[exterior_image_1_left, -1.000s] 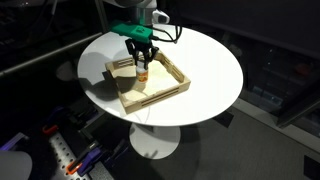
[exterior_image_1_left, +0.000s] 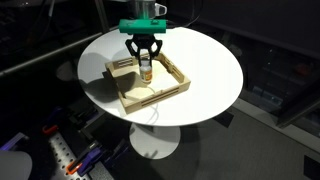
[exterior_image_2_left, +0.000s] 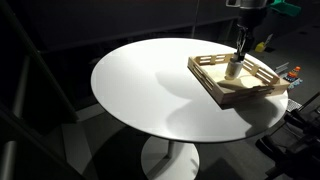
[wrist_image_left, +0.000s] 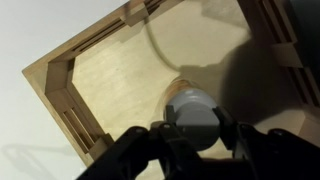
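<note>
An orange-and-white bottle (exterior_image_1_left: 146, 73) with a pale grey lid is upright inside the shallow wooden crate (exterior_image_1_left: 151, 101). Its round lid (wrist_image_left: 197, 116) sits between the dark fingertips in the wrist view. My gripper (exterior_image_1_left: 145, 57) comes down from above and is shut on the top of the bottle. In the second exterior view the bottle (exterior_image_2_left: 234, 69) shows as a pale shape under the fingers. Whether its base touches the crate's floor, I cannot tell.
The crate stands on a round white table (exterior_image_2_left: 150, 85), whose surface is otherwise bare. Slatted low walls (wrist_image_left: 78, 113) surround the bottle. Dark floor lies beyond the table edge.
The gripper and the bottle have shifted slightly to the right within the crate, and the arm's green part has swung round to face the camera more squarely. The crate has stayed put.
</note>
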